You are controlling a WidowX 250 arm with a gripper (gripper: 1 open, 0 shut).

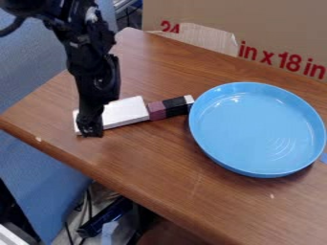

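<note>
My black gripper [90, 120] points down over the left end of a long white block [125, 112] on the wooden table, its fingers low beside that end; whether they are open or closed around it is unclear. The block continues to the right in a maroon and black section [166, 107] with a pale tip near the rim of a blue plate [255, 164].
Bare table [205, 211] lies at the front and behind the block. A large cardboard box [255, 29] stands at the back. The table's left edge drops to a blue surface and cables below.
</note>
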